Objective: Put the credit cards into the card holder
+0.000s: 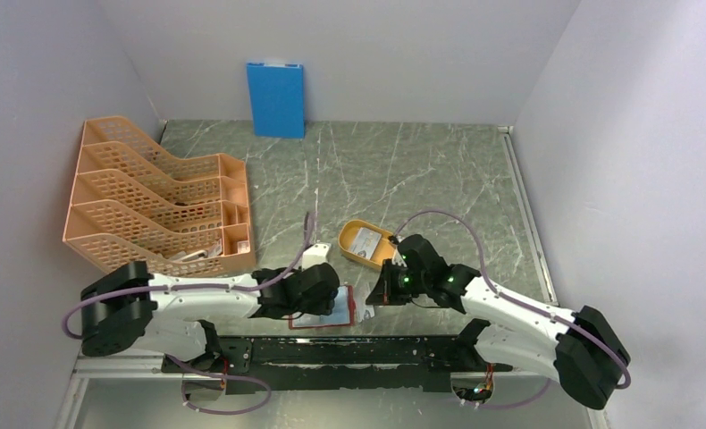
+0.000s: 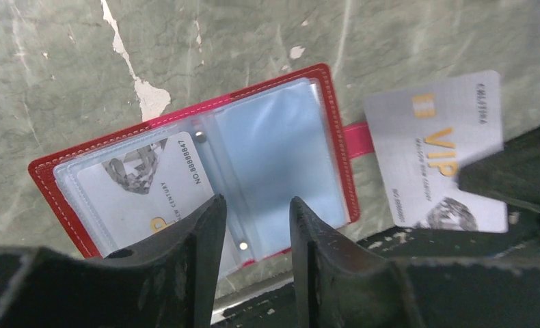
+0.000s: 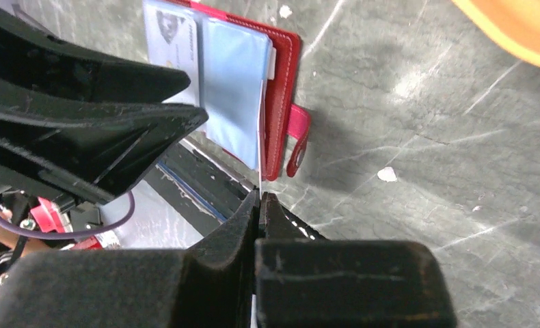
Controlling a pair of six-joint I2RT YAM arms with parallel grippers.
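The open red card holder [image 1: 349, 308] lies at the table's front. Under its left clear sleeve shows a silver card [image 2: 151, 174]; the right sleeve [image 2: 274, 150] looks empty and pale blue. Over the holder's middle, my left gripper stands part open, one finger to either side of the fold, nothing between them. My right gripper is shut on a silver VIP card, seen edge-on in the right wrist view. This card is held just right of the holder, over its red strap [image 2: 358, 139].
A yellow tray [image 1: 348, 233] with a white-grey card [image 1: 365, 242] stands behind the right gripper. An orange rack [image 1: 157, 201] fills the left, and a blue panel [image 1: 276, 100] stands at the back. Table behind and to the right is otherwise clear.
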